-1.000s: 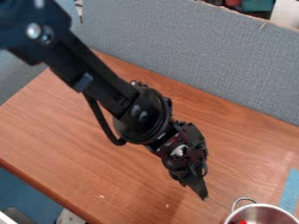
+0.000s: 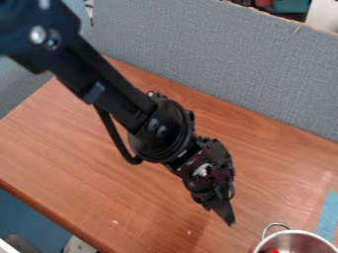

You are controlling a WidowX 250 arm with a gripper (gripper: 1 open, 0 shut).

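The black robot arm reaches down from the upper left over the wooden table [image 2: 79,148]. Its gripper [image 2: 222,210] is low above the table at the lower middle right, shut, with nothing visible between its fingers. A metal pot [image 2: 298,239] with a wire handle sits at the bottom right corner, a little to the right of and below the gripper. It is cut off by the frame's edge, and something red shows inside it.
A grey padded wall [image 2: 251,79] runs along the table's back. A light blue strip [image 2: 330,210] lies at the right edge. The left and middle of the table are clear. A white object is at the bottom left, off the table.
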